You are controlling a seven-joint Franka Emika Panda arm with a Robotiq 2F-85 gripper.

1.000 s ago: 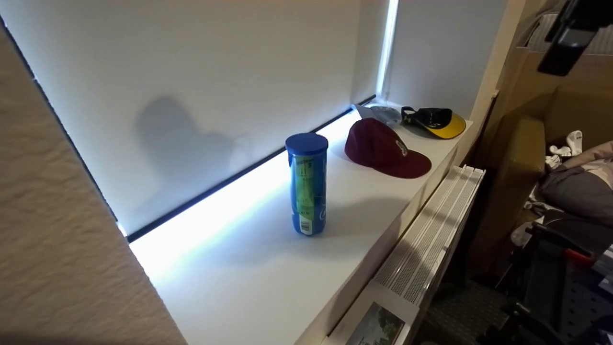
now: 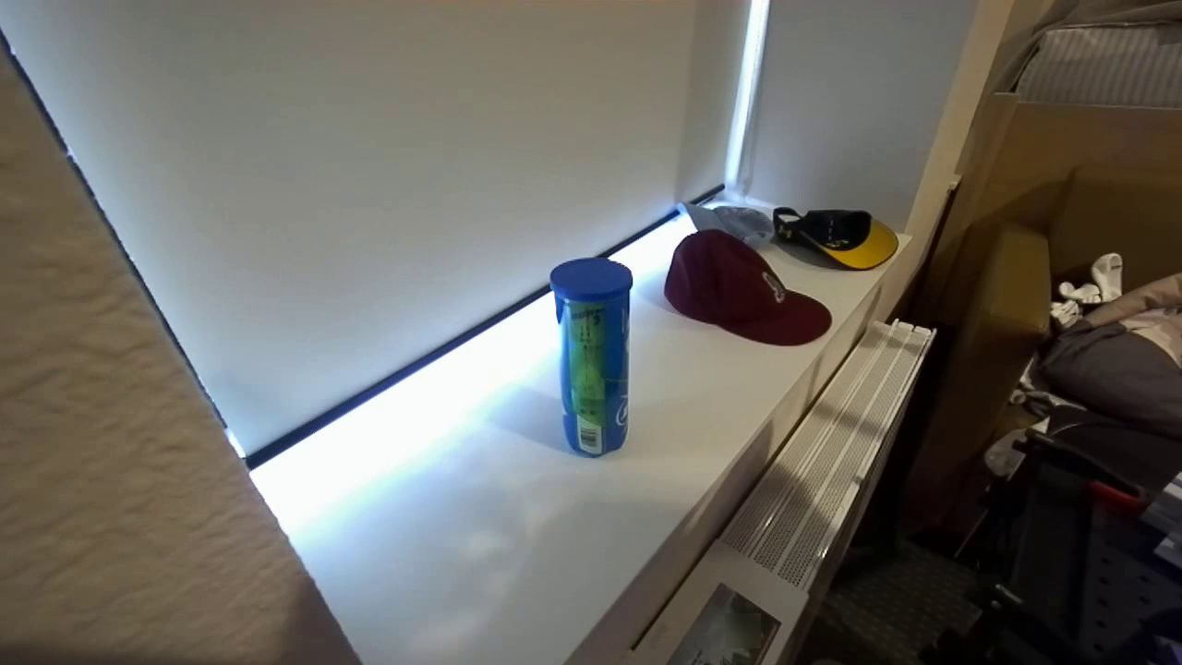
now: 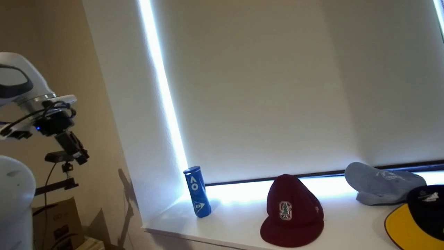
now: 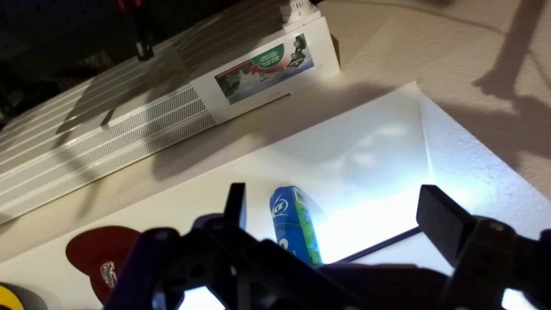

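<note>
A blue tennis ball can (image 2: 595, 360) with a green side stands upright on the white window sill (image 2: 476, 554). To one side of it lies a dark red cap (image 3: 293, 212) with a tree logo on the front. My gripper (image 3: 79, 156) hangs high at the left in exterior view 2, well apart from the can and the caps. In the wrist view my gripper is open, its two black fingers (image 4: 447, 222) set wide apart. Between them in that view the can (image 4: 295, 227) shows farther off; its lower part in the picture is covered by the gripper.
A grey cap (image 3: 383, 183) and a black and yellow cap (image 3: 420, 221) lie at the sill's far end. The radiator (image 2: 842, 443) runs below the sill's front edge, and a pulled-down blind (image 3: 266, 83) backs it. Clear sill surrounds the can.
A shadow on the blind has disappeared. The can and caps stay put.
</note>
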